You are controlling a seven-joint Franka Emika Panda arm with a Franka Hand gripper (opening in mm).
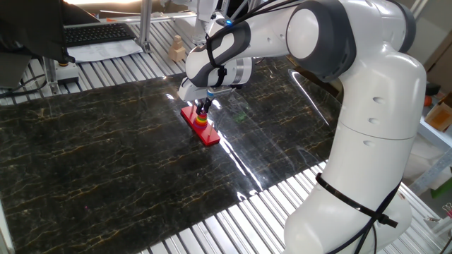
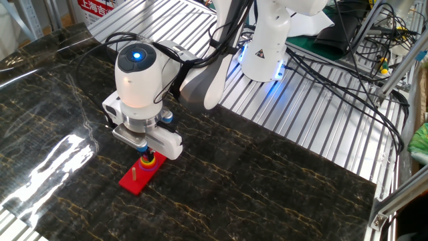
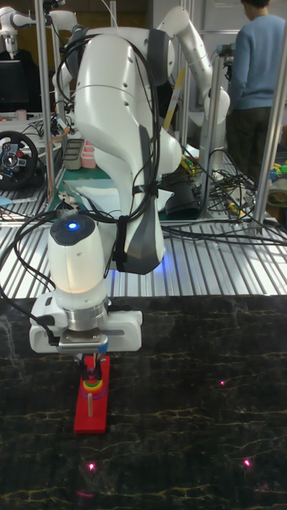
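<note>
On the dark marbled tabletop lies a long red base (image 1: 210,138) with upright pegs. A small stack of coloured rings (image 1: 202,121) sits around its middle peg, yellow showing most clearly, with purple at the bottom in exterior view 2. Beside the stack a bare wooden peg (image 2: 134,174) stands at one end of the base. My gripper (image 1: 203,111) points straight down over the stack, its dark fingertips at the top of the rings. The hand and rings partly cover the fingertips, so I cannot see whether they are apart or closed on a ring.
The marbled tabletop (image 2: 254,181) is clear around the base. Beyond its back edge in exterior view 1, a small wooden block figure (image 1: 176,49) and a keyboard (image 1: 97,34) stand on slatted metal. Cables (image 2: 348,100) lie loose near the robot's mount.
</note>
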